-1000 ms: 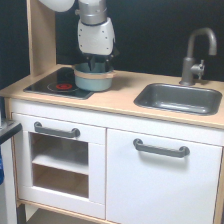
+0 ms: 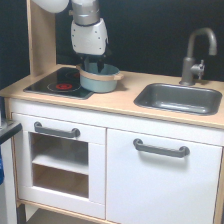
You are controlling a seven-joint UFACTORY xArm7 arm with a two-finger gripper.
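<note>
A blue-grey pot [image 2: 100,84] with a tan handle on its right side stands at the right edge of the black stovetop [image 2: 50,85], partly over the wooden counter. Directly above it is my gripper [image 2: 95,66], coming down from the top of the view. Its dark fingers reach to the pot's rim or opening. They are too small and dark to show whether they touch the pot or how far apart they stand.
To the right, a grey sink [image 2: 180,98] is set into the counter [image 2: 135,88], with a tall faucet [image 2: 195,55] behind it. A wooden post [image 2: 42,38] rises at the left. Below are an oven compartment [image 2: 60,160] and a white cabinet door [image 2: 155,180]. Bare counter lies between pot and sink.
The pot has shifted a little to the right, with more of its handle showing on that side. My gripper's white body has moved slightly left.
</note>
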